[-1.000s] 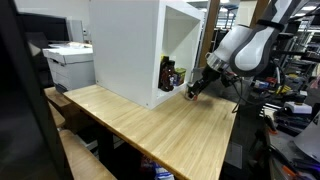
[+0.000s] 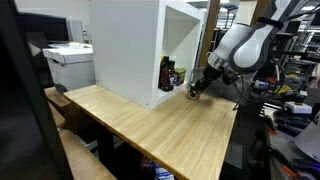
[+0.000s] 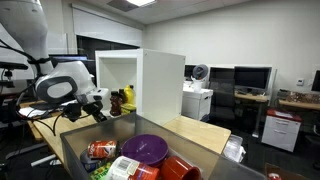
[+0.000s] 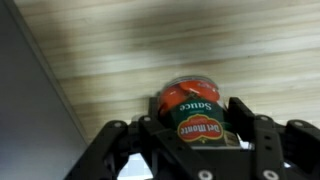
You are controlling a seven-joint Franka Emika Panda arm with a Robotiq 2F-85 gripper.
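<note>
A red container with a green-and-red oval label [image 4: 198, 112] sits between the fingers of my gripper in the wrist view, gripped from both sides. Wooden tabletop shows behind it. In exterior view 1 the gripper [image 2: 195, 93] is low over the far right part of the table, close to the open side of the white shelf unit. The container is very small there, and whether its base touches the table cannot be told.
The white shelf unit [image 2: 128, 45] stands on the wooden table [image 2: 150, 125], with dark bottles [image 2: 167, 75] in its opening. A grey bin [image 3: 205, 156] holds several cans and a purple bowl [image 3: 145, 149]. The table's near part is clear.
The arm shows hardly any movement in exterior view 1. At the far right of the table, the gripper stays in about the same place.
</note>
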